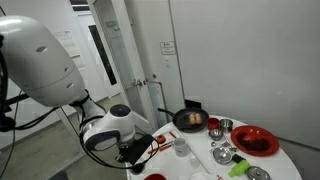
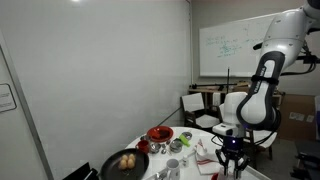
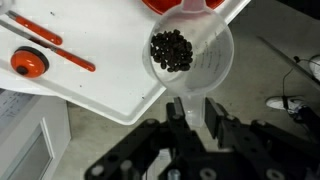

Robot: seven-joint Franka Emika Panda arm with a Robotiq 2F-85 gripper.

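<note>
In the wrist view, my gripper is shut on the pale handle of a translucent scoop (image 3: 212, 62). Dark beans (image 3: 171, 50) lie in one side of the scoop. Behind it are the white table's edge and part of a red bowl (image 3: 160, 4); in this view the scoop overlaps both the bowl and the floor past the edge. From outside, the gripper (image 1: 130, 155) hangs low at the table's near left edge, close to the red bowl (image 1: 155, 177). The scoop is too small there to make out clearly.
Two red-handled utensils (image 3: 65, 52) and a red round item (image 3: 30, 63) lie near the table edge. A white mug (image 1: 181, 147), a dark pan (image 1: 185, 125) with food, metal cups, and a red plate (image 1: 255, 140) occupy the table farther back.
</note>
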